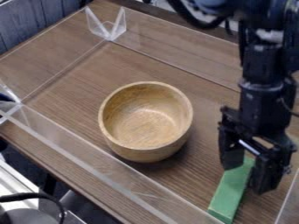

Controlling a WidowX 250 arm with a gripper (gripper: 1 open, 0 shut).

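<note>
My black gripper [250, 150] hangs at the right, low over a green rectangular block [229, 197] lying on the wooden table. Its fingers stand open, on either side near the block's upper end, which is partly hidden behind them. A light wooden bowl [146, 122] sits left of the gripper, apart from it.
The brown tabletop [82, 79] is clear at the upper left and behind the bowl. Clear plastic edges run along the left and upper side. Black cables [35, 199] lie off the table at the lower left.
</note>
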